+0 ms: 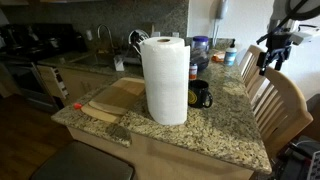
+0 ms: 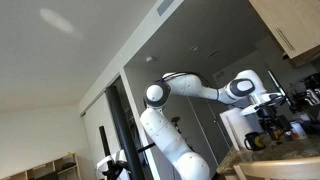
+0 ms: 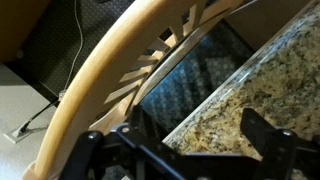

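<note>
My gripper [image 1: 264,56] hangs at the upper right in exterior view 1, over the wooden chairs beside the counter. In the wrist view its two dark fingers stand well apart, the left finger [image 3: 140,122] over the chair side and the right finger [image 3: 256,130] over the granite. Nothing is between them, so it is open. A tall white paper towel roll [image 1: 165,85] stands upright on the granite counter [image 1: 215,130]. Just right of it sits a black mug [image 1: 200,95] with a light marking. A wooden cutting board [image 1: 118,96] lies flat to the left.
Wooden chairs [image 1: 285,105] line the counter's right side; a curved chair back [image 3: 85,90] is close below the gripper. Bottles and a dark jar [image 1: 200,50] crowd the back right of the counter. The counter's front right is clear.
</note>
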